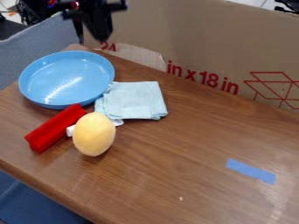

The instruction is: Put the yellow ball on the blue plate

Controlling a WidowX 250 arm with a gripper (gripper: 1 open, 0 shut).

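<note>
The yellow ball (93,135), a rounded egg-like shape, rests on the wooden table toward the left front. Behind it at the left is the blue plate (65,79), with nothing lying on it. My gripper (100,37) is dark and blurred, at the top of the view, above and beyond the plate's right rim. It is well away from the ball. How its fingers stand is too blurred to make out.
A red object (55,129) with a white end lies between plate and ball, close to the ball. A folded light-blue cloth (133,101) lies right of the plate. Cardboard (216,44) walls the back. Blue tape (251,171) marks the otherwise clear right side.
</note>
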